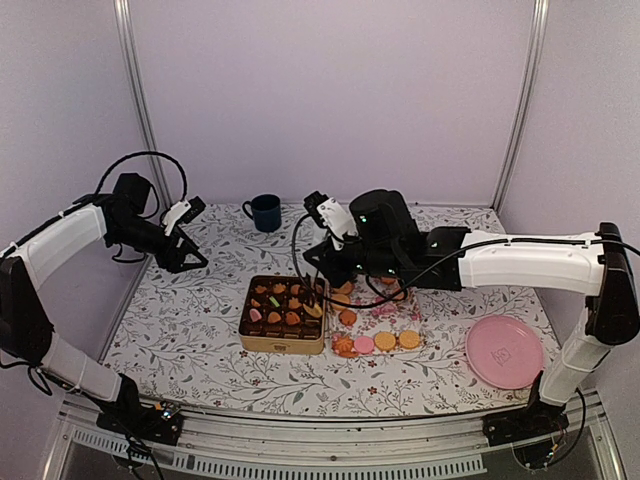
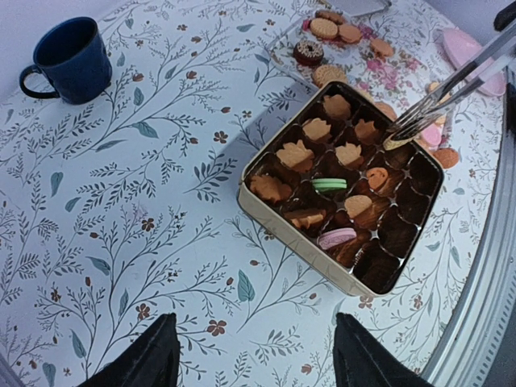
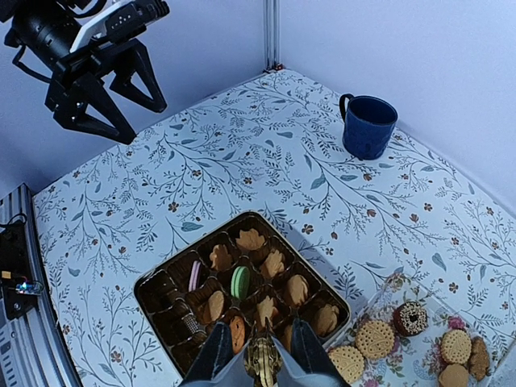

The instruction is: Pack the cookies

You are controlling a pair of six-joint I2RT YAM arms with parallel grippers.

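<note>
The cookie box (image 1: 282, 344) stands mid-table, its compartments partly filled with leaf-shaped, round, pink (image 2: 337, 237) and green (image 2: 329, 184) cookies. My right gripper is over the box's right side, shut on a pair of metal tongs whose tips are at or inside a compartment; whether they rest on the bottom cannot be told. My left gripper (image 1: 183, 255) hangs open and empty over the left of the table, away from the box.
A clear tray of loose cookies (image 1: 385, 340) lies right of the box. A blue mug (image 1: 267, 213) stands at the back and a pink plate (image 1: 505, 350) at the right. The left of the table is clear.
</note>
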